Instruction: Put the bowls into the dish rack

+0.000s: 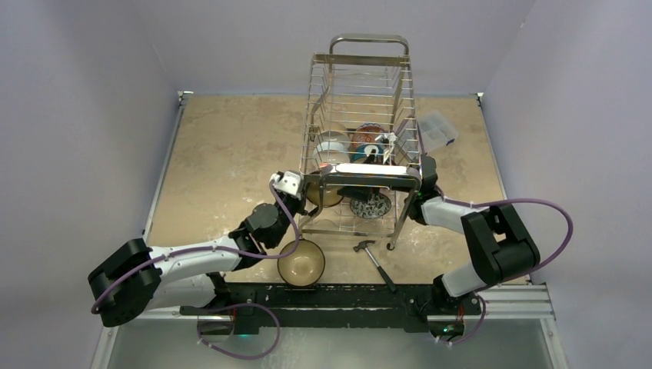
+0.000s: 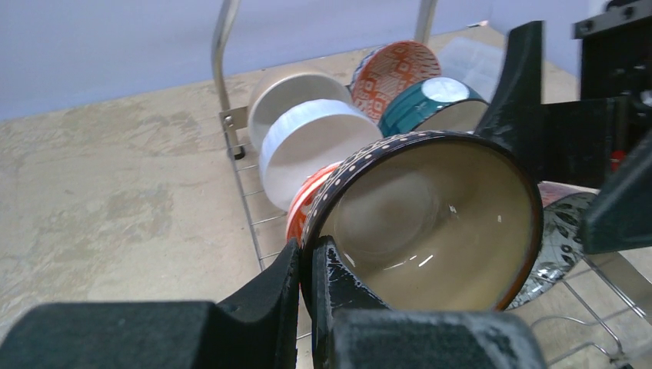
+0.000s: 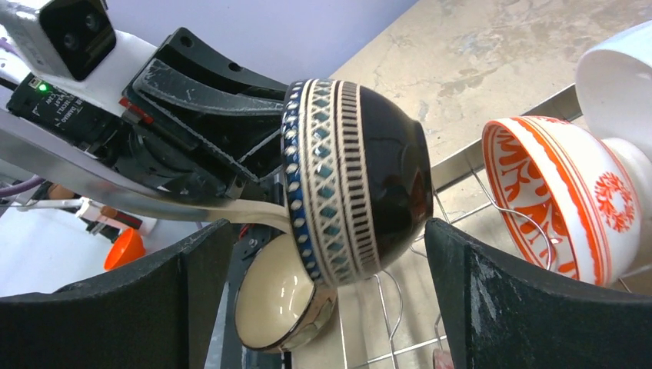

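Observation:
A dark bowl with a patterned rim and olive inside (image 2: 438, 223) is at the dish rack's (image 1: 367, 60) lower level, left side. My left gripper is shut on its rim. In the right wrist view the same bowl (image 3: 392, 169) is tilted on its side, its patterned band facing that camera. My right gripper stands open, reaching through the rack from the right, its fingers (image 3: 492, 300) spread on either side of the bowl in view. Whether they touch it cannot be told. Another olive bowl (image 1: 301, 263) rests on the table in front of the rack.
In the rack stand a white bowl (image 2: 319, 142), a beige bowl (image 2: 296, 92), an orange-patterned bowl (image 2: 396, 73), a teal bowl (image 2: 423, 100) and a floral bowl (image 1: 371, 205). A hammer (image 1: 377, 265) lies in front; a clear container (image 1: 437, 131) sits behind right. Table left is free.

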